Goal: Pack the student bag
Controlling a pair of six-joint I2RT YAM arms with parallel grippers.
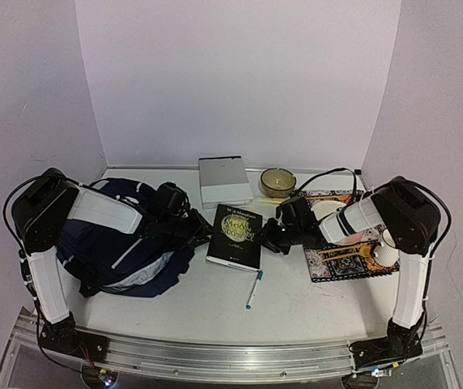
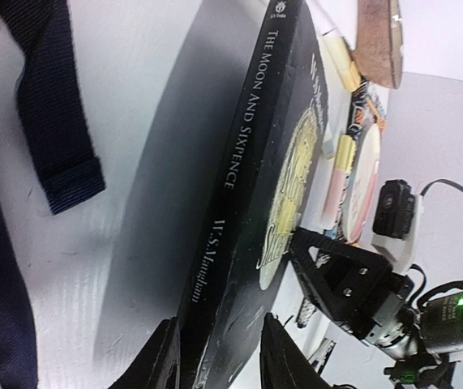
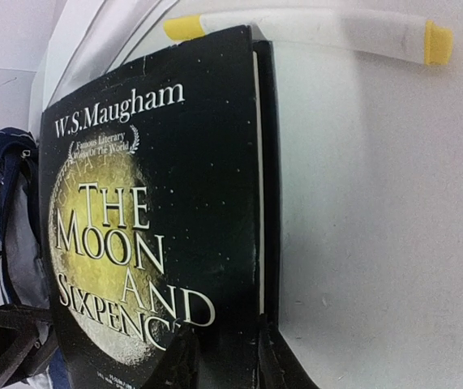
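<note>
A black book (image 1: 235, 235), "The Moon and Sixpence", is between my two grippers, cover up and apparently tilted off the table. Its spine (image 2: 229, 174) faces my left gripper, whose fingers stand apart with the spine's lower end between them; whether they press on it I cannot tell. On the book's opposite edge my right gripper appears open, one finger over the cover and the other by the back edge. The dark blue bag (image 1: 146, 263) lies at the left of the table, partly hidden by my left arm.
A grey laptop-like slab (image 1: 225, 182) and a brown bowl (image 1: 278, 182) are at the back. A teal-capped marker (image 1: 254, 290) lies in front of the book. To the right, a patterned mat (image 1: 320, 266) carries a plate, wooden utensils and a white cup (image 1: 386, 249). The front middle is clear.
</note>
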